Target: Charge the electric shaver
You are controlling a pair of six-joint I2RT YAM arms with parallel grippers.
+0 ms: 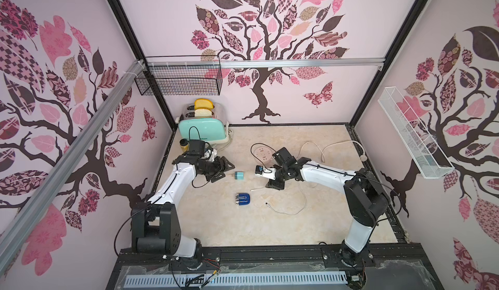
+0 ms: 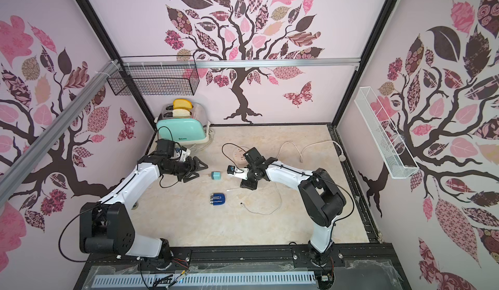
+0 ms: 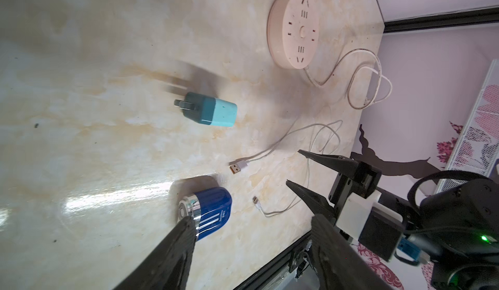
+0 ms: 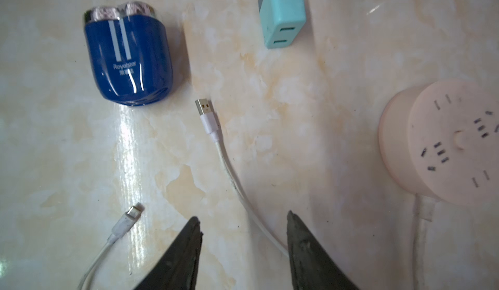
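A blue shaver [image 4: 128, 56] lies on the table [image 1: 265, 222]; a teal charger, its prongs showing, lies behind it, ports visible in the right wrist view. Near them are a white cable's USB-A plug [image 4: 207, 119] and a smaller plug end [image 4: 122, 223]. My left gripper [image 1: 224, 169] hangs open left of the charger, nothing between its fingers. My right gripper is part open above the white cable, angled downward, its fingers apart with nothing seen held.
A round pink power strip [image 3: 299, 30] sits behind, its cord running right. A teal toaster [image 2: 184, 129] stands at the back left with a yellow jar [image 1: 184, 147] beside it. The front table is mostly clear.
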